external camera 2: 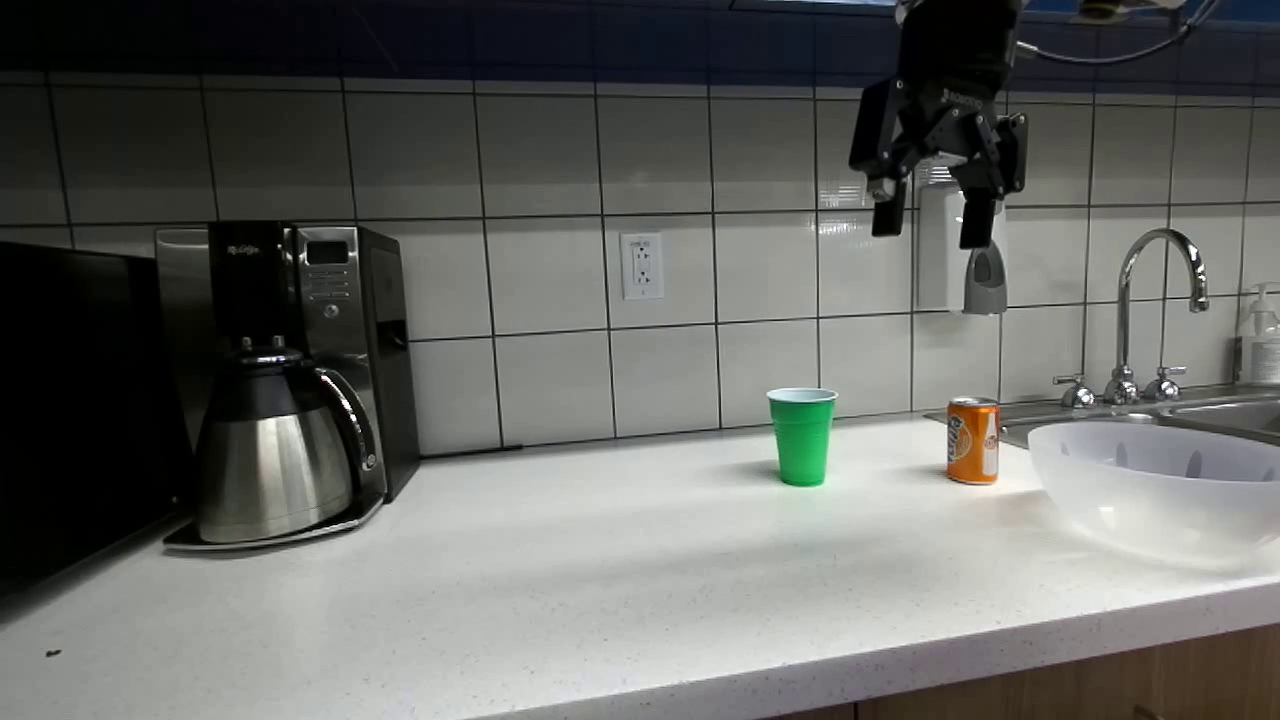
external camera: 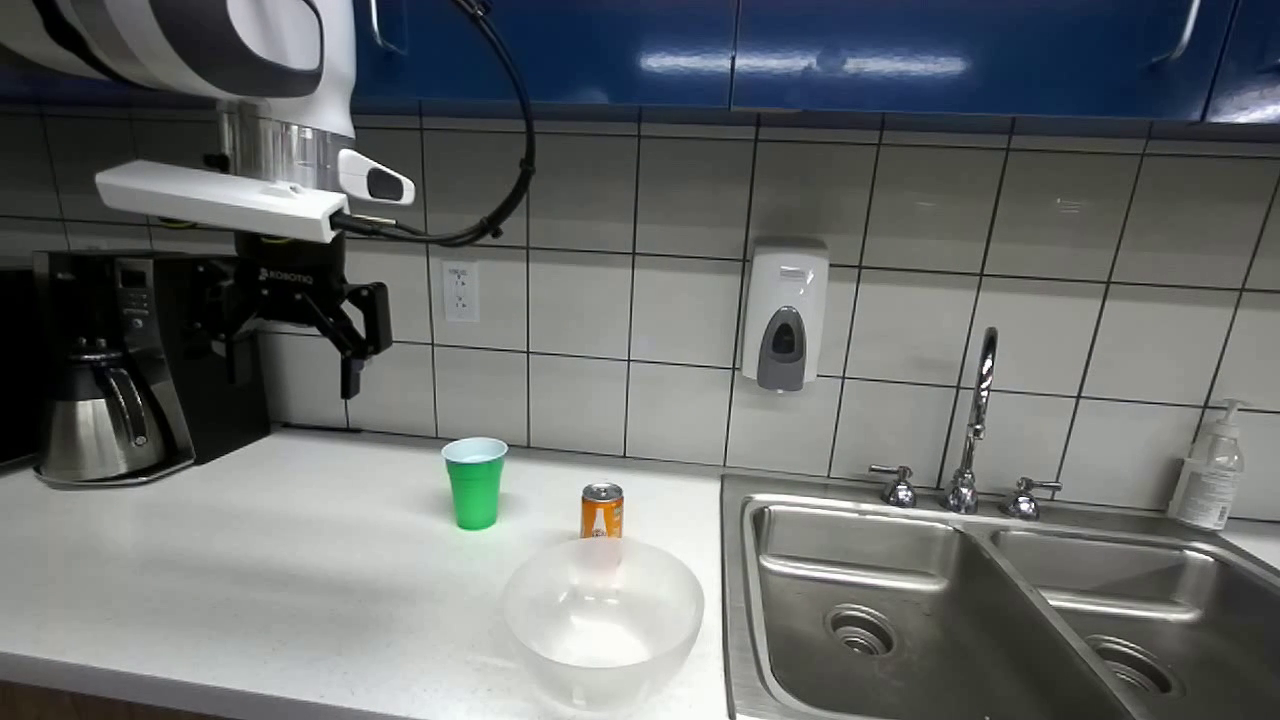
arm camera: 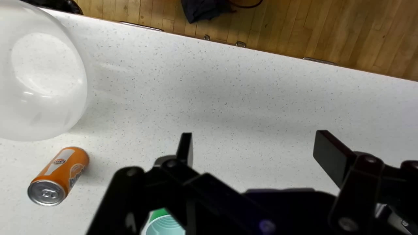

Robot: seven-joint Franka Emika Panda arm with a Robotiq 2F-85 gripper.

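Observation:
High above the counter hangs my gripper (external camera 2: pixel 936 226), open, with only air between its spread fingers. A green cup (external camera 2: pixel 803 439) with a pale inside stands upright on the counter; in the wrist view, my gripper's linkage hides most of the cup (arm camera: pixel 164 225). To the cup's right in both exterior views is an upright orange can (external camera 2: pixel 973 442). The empty frosted bowl (external camera: pixel 603 624) sits in front of the can in exterior view 1, covering its lower part. Bowl and can both lie to the left of my fingers in the wrist view.
A coffee maker (external camera 2: pixel 384 348) with a steel carafe (external camera 2: pixel 278 462) occupies the counter's left end. The double sink (external camera: pixel 738 576) and faucet (external camera: pixel 978 420) are on the right. Bare counter (external camera 2: pixel 540 576) stretches between coffee maker and cup. A soap dispenser (external camera: pixel 786 312) hangs on the tiled wall.

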